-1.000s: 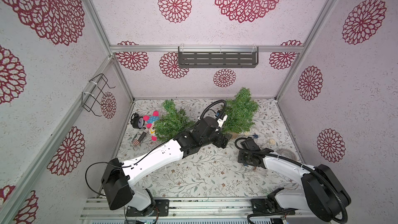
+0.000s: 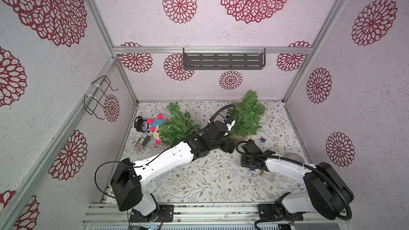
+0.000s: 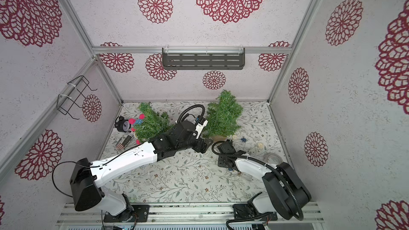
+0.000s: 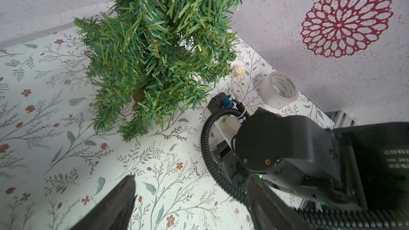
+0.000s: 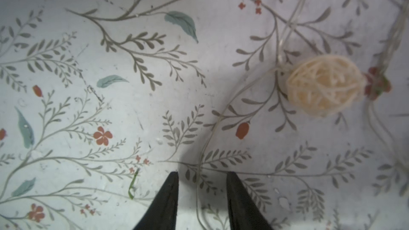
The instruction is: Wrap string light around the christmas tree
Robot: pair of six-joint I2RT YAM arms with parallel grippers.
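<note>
A green Christmas tree (image 2: 247,117) stands toward the back right; it fills the upper middle of the left wrist view (image 4: 166,46). The string light is a thin pale wire (image 5: 217,125) lying on the table with a cream woven ball (image 5: 326,85). In the left wrist view another ball (image 4: 239,70) lies beyond the tree's right side. My right gripper is low over the table, fingers apart, the wire passing across the gap between them, not gripped. Before the tree, my left gripper is open, with tabletop and part of my right arm showing between its blurred fingers.
A second green tree (image 2: 175,125) stands left, behind my left arm. Beside it are a black clock (image 2: 140,124) and a colourful toy (image 2: 156,122). A clear tape roll (image 4: 279,90) lies near the right wall. The front middle table is free.
My right arm has shifted left, bringing its gripper closer to the left one. The left arm has moved slightly right. The trees have stayed in place.
</note>
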